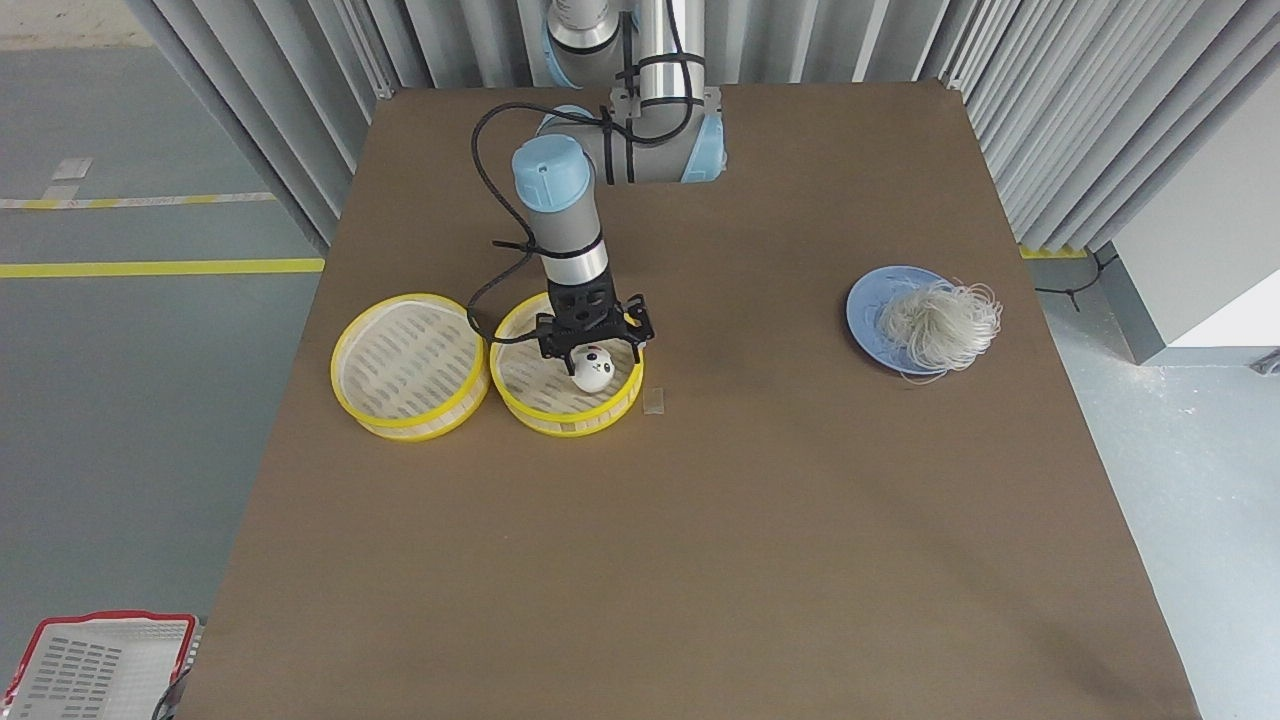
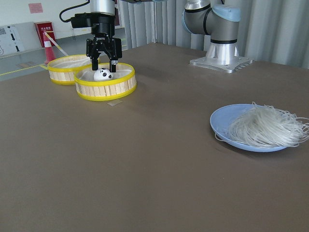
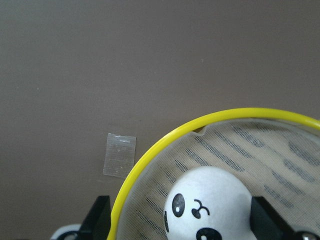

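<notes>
My gripper (image 1: 595,348) points down into the right-hand steamer basket (image 1: 564,418), with a white ball with a panda face (image 1: 593,370) low between its fingers. In the left camera view the gripper (image 2: 103,66) reaches down to the ball (image 2: 103,75) inside the yellow-rimmed basket (image 2: 105,93). In the wrist view the ball (image 3: 207,210) sits over the mesh floor, by the right finger; the left finger is apart from it, near the rim. The fingers look open.
A second steamer basket (image 1: 408,360) stands just left of the first. A blue plate (image 1: 876,306) with white noodle-like strands (image 1: 942,324) is at the right of the table. The front and middle of the table are clear.
</notes>
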